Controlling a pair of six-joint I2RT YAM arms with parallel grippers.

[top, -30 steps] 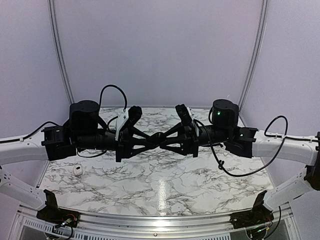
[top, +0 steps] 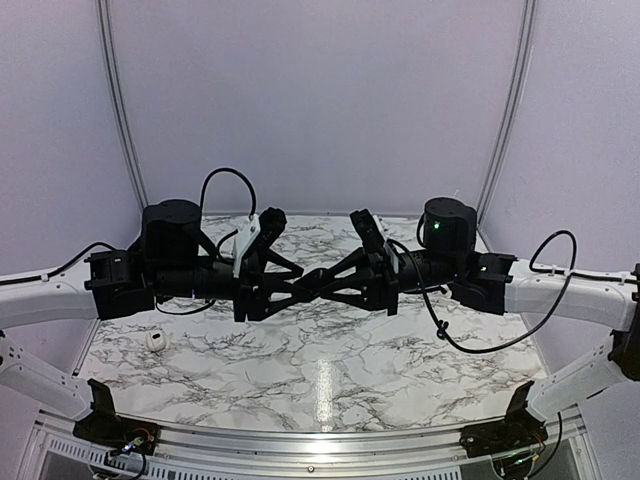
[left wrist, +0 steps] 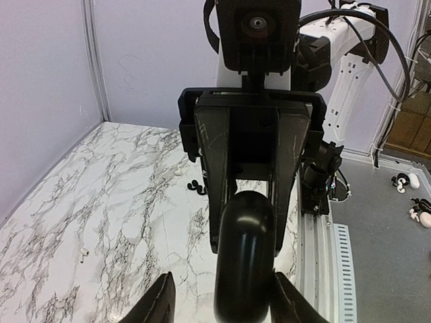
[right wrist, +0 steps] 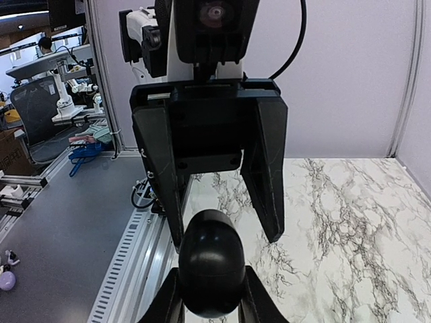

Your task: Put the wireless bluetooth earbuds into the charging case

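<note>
A glossy black charging case is held in the air at the centre, between the two facing grippers; it fills the lower middle of both wrist views. My right gripper is shut on the case. My left gripper has its fingers around or beside the case, part open; in the right wrist view they stand apart on either side of it. Whether they touch it is unclear. No earbud can be made out in the case.
A small white object lies on the left of the marble table. The table below the grippers is otherwise clear except for a few small black and white objects. Light walls enclose the back and sides.
Both arms are almost still in the top view, with the case held at the same place; my left gripper's fingers look very slightly further apart.
</note>
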